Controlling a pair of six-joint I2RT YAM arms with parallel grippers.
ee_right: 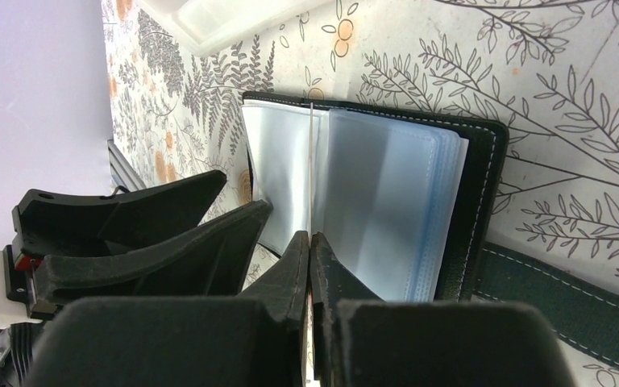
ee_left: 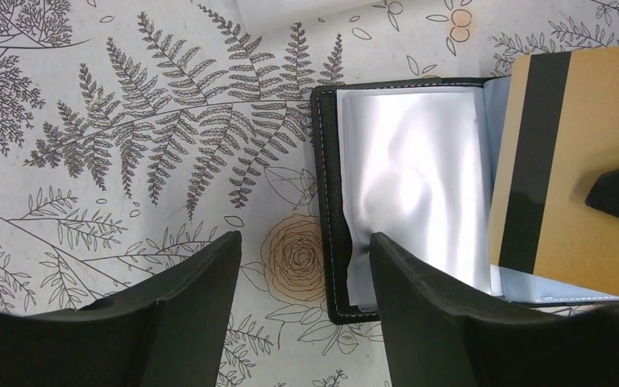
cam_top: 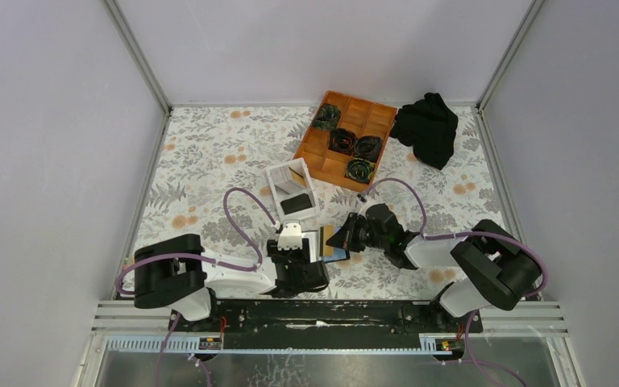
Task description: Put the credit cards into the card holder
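Note:
The card holder lies open on the table, with clear sleeves showing. My right gripper is shut on a gold card with a black stripe, held upright-edged over the sleeves; in the right wrist view it shows only as a thin edge. My left gripper is part open at the holder's left edge, one fingertip pressed at the edge of the white sleeve, nothing clearly between its fingers.
A white tray with cards stands just behind the holder. An orange compartment box with coiled cables and a black cloth lie at the back. The table's left side is clear.

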